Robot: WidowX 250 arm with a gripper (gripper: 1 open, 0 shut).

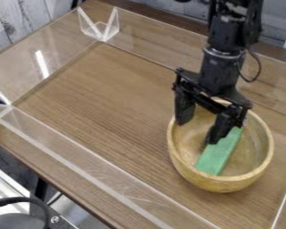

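The black robot arm reaches down from the top right, its gripper (203, 117) over a cream round bowl (220, 181). The fingers stand apart, low at the bowl's back part, with nothing clearly held between them. A green oblong object (216, 154) lies inside the bowl, in front of the gripper.
A clear plastic V-shaped holder (99, 25) stands at the back left. The wooden table (74, 107) is clear across the middle and left. Black parts (21, 215) show at the lower left corner.
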